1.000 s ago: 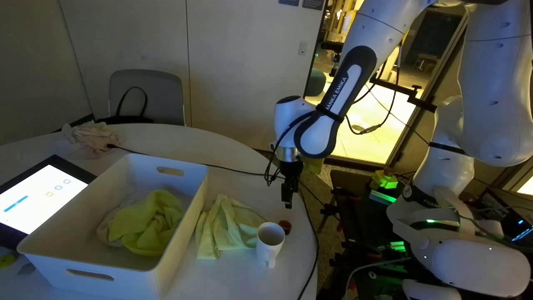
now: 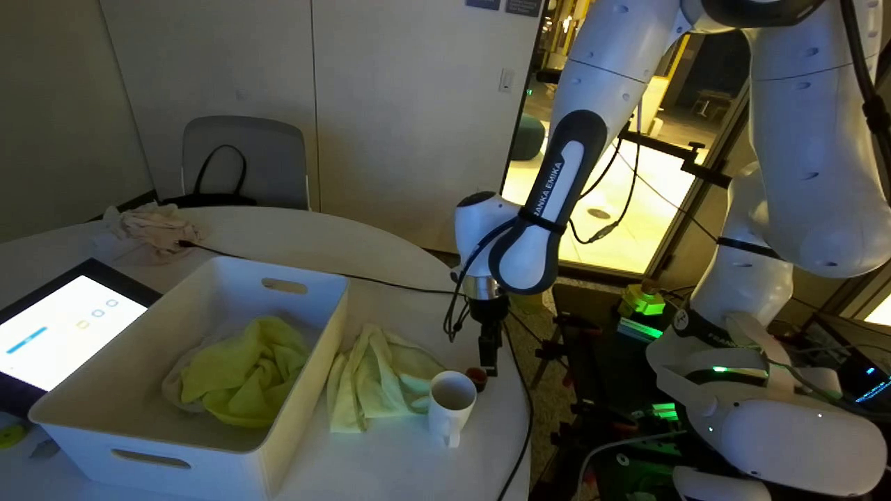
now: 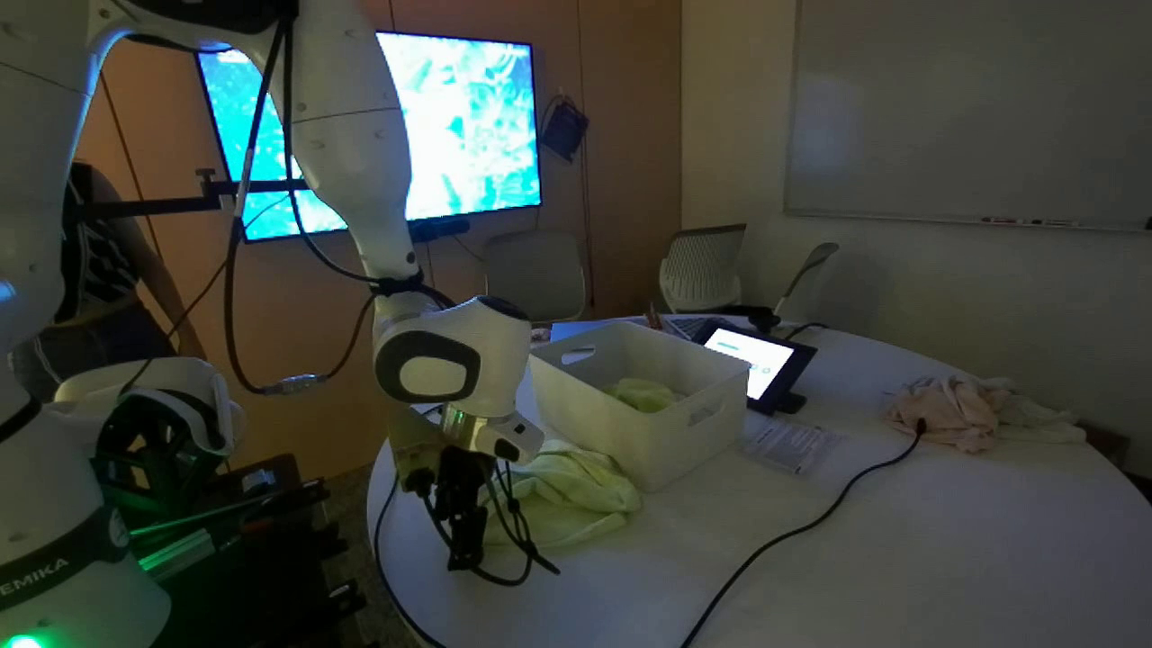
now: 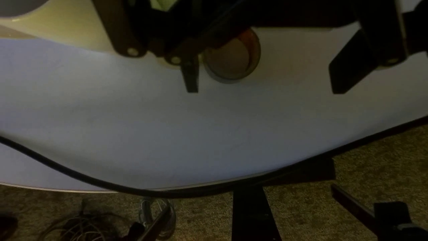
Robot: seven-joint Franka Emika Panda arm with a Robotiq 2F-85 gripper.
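My gripper (image 2: 489,367) points down near the table's right edge, its fingers wide apart. In the wrist view a small reddish round container (image 4: 231,60) shows between the two fingers, closer to the left one, and partly covered by it. That container (image 2: 477,379) stands on the table just behind the white mug (image 2: 452,399); the fingertips are beside it, and I cannot tell whether they touch it. The mug is upright and empty-looking. A pale yellow-green cloth (image 2: 376,380) lies crumpled left of the mug. In exterior view 2 the gripper (image 3: 465,560) hides the container and mug.
A white bin (image 2: 305,380) holding a yellow cloth (image 2: 250,376) stands to the left, with a lit tablet (image 2: 62,321) beyond it. A black cable (image 4: 152,193) runs along the table edge close by. Pink cloth (image 2: 154,229) lies at the far left.
The arm has come down and slightly toward the camera, bringing the gripper from above and behind the reddish container to beside it. The mug, container and cloths have stayed put.
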